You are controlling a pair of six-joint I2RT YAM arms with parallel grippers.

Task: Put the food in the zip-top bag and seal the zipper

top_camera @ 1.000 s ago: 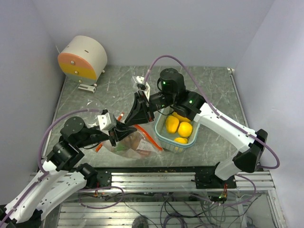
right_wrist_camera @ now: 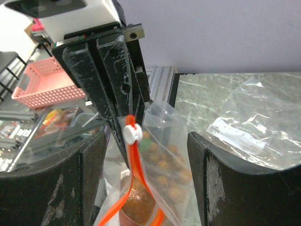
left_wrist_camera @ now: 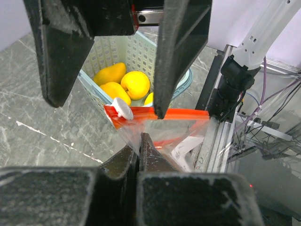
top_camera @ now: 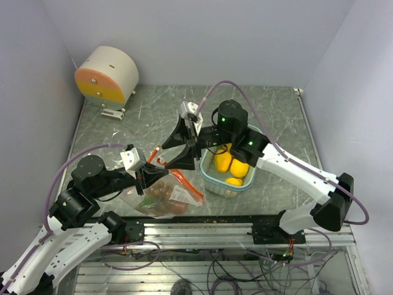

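Note:
The clear zip top bag (top_camera: pixel 166 200) with orange zipper and white slider hangs in the shut left gripper (top_camera: pixel 147 178), which pinches its top edge in the left wrist view (left_wrist_camera: pixel 141 160). Food shows through the bag in the right wrist view. My right gripper (top_camera: pixel 172 150) stands open just above the zipper; in the left wrist view its two fingers are either side of and over the slider, with nothing gripped.
A pale plastic basket (top_camera: pixel 227 190) with several yellow fruits (left_wrist_camera: pixel 136 84) sits right of the bag. A rounded cream box (top_camera: pixel 107 70) stands at back left. Loose clear plastic lies on the left of the counter.
The right gripper met the left near the zipper a second ago, and has now drawn back rightward and opened. The left gripper shifted slightly.

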